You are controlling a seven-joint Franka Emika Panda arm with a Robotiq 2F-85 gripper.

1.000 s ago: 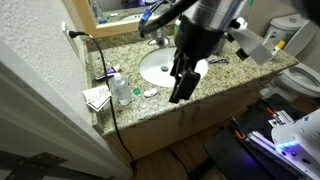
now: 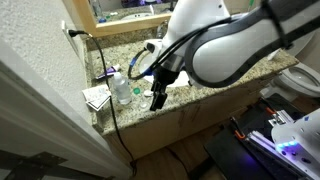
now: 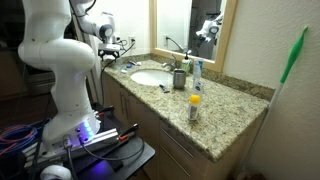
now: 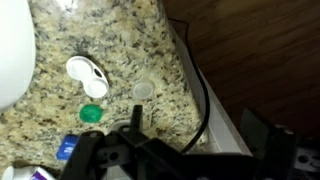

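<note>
My gripper stands open over the counter's front edge, nothing between its fingers. In exterior view 1 the gripper (image 2: 158, 92) is beside the sink, blocking most of the basin from sight. In the wrist view, a white two-lobed case (image 4: 88, 74) lies on the granite, with a green round cap (image 4: 90, 113) near it. A small pale disc (image 4: 143, 90) rests closer to my left-hand finger. A dark cable hangs over the edge; in exterior view 1 this cable (image 2: 112, 95) runs down the counter front, well left of the gripper.
A clear bottle (image 2: 122, 90) and white papers (image 2: 97, 97) stand at the counter's left end. A yellow bottle (image 3: 194, 108) and a soap bottle (image 3: 197, 75) are farther along. The granite counter (image 3: 225, 118) is largely bare near its right end.
In exterior view 1 the arm has swung left and away from the camera, toward the counter's left part. The gripper now covers the sink, which was visible before. The counter items look unmoved.
</note>
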